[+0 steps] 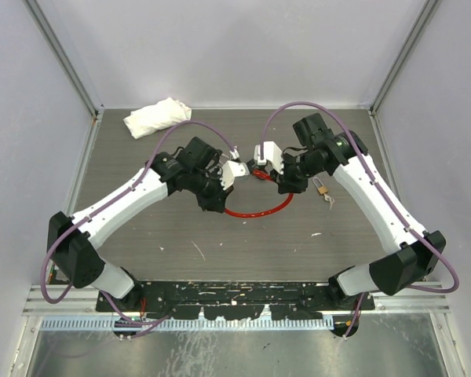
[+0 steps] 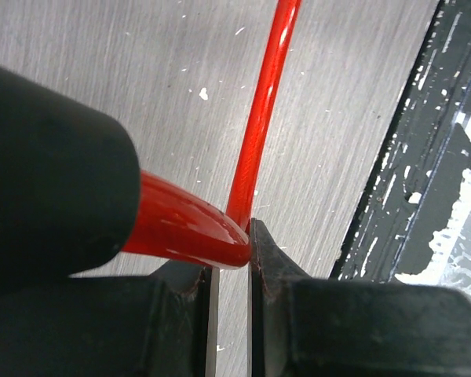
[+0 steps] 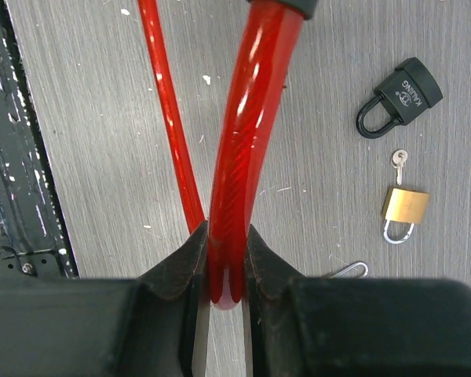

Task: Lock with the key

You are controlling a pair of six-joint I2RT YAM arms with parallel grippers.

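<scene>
A red cable lock (image 1: pixel 255 214) hangs between both grippers, its cable curving toward the table's front edge. My left gripper is shut on the red cable, beside a thick black cylinder (image 2: pixel 71 165) with red tubing coming out of it. My right gripper is shut on another thick red stretch (image 3: pixel 243 133), which runs up to a black collar (image 3: pixel 294 6). Between the arms a short red piece (image 1: pixel 261 174) shows; whether the lock's ends are joined there I cannot tell. In the right wrist view a small silver key (image 3: pixel 399 161) lies against a brass padlock (image 3: pixel 406 206).
Right of the cable, a black padlock (image 3: pixel 408 93) lies on the table. A metal hook-like piece (image 3: pixel 352 269) is partly hidden by the right gripper. A white cloth (image 1: pixel 158 117) rests at the back left. The table's front middle is clear.
</scene>
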